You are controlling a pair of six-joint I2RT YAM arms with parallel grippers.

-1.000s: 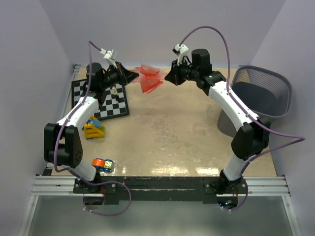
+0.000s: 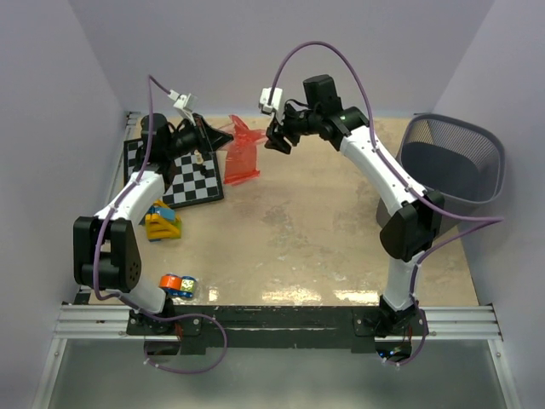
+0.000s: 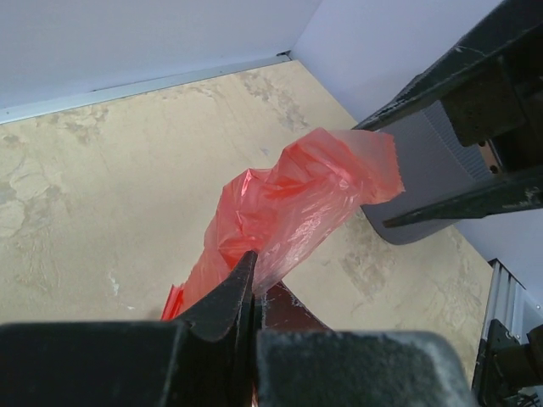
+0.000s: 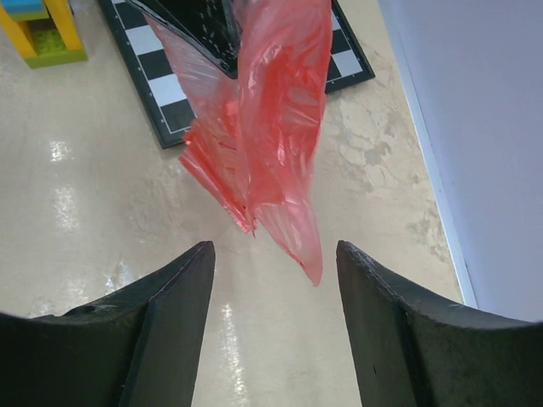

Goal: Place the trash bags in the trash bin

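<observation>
A crumpled red translucent trash bag hangs in the air between the two arms. My left gripper is shut on one end of it, and its loose end stretches toward the right arm. My right gripper stands open just short of that loose end; nothing is held between its fingers. In the left wrist view the right gripper's spread fingers reach in beside the bag. The grey trash bin stands at the far right, its visible interior empty.
A checkered board lies under the left arm. A yellow and blue toy and a small orange and blue toy sit at the left. The middle of the table is clear. Walls rise on both sides and behind.
My right gripper has moved left, its fingers spreading wider. The bag's lower part has swung down; the left gripper has kept its hold.
</observation>
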